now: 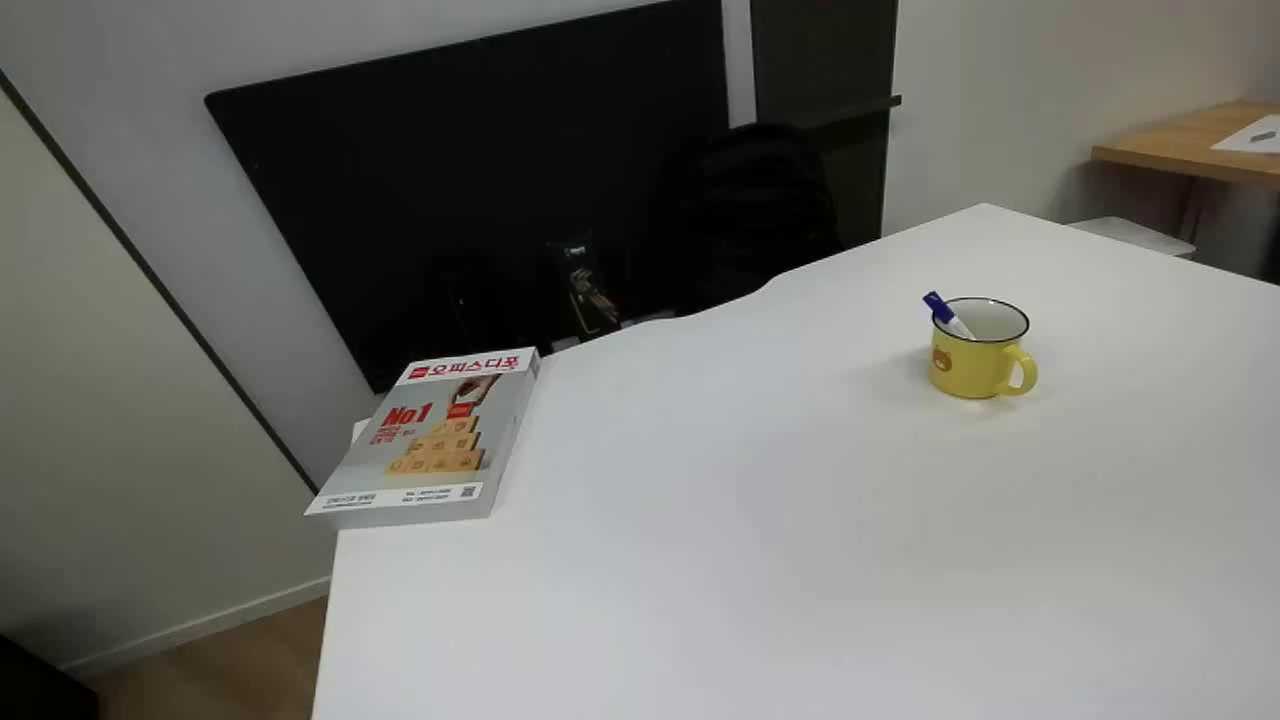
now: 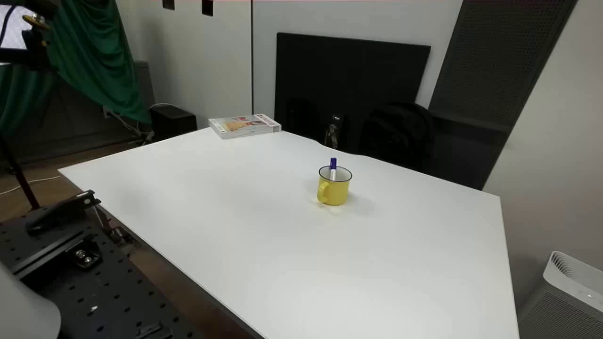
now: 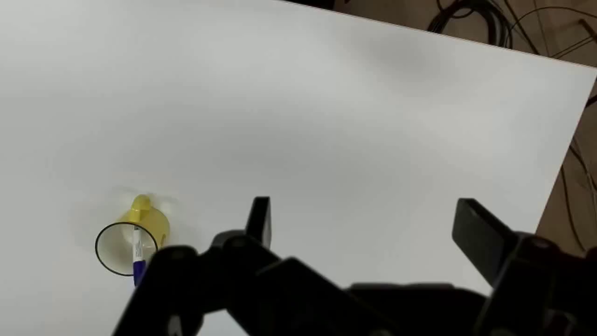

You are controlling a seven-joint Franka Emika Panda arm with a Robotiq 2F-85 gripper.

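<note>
A yellow mug (image 1: 967, 370) with a dark rim stands upright on the white table. A marker (image 1: 948, 314) with a blue cap leans inside it, cap up, sticking out over the rim. From the second exterior view the mug (image 2: 336, 192) shows its handle toward the camera's left. Seen from above in the wrist view, the mug (image 3: 159, 226) and marker (image 3: 137, 252) lie to the left of my gripper. Its fingers are wide apart, open, with only bare table visible between them. Of the exterior views, only the second shows the gripper, its fingertips at the top edge.
A thick book (image 1: 420, 438) lies flat at the table's left edge in the first exterior view. The white table (image 2: 237, 192) is otherwise bare around the mug. Beyond its edge in the wrist view, coiled cables (image 3: 475, 17) lie on the floor.
</note>
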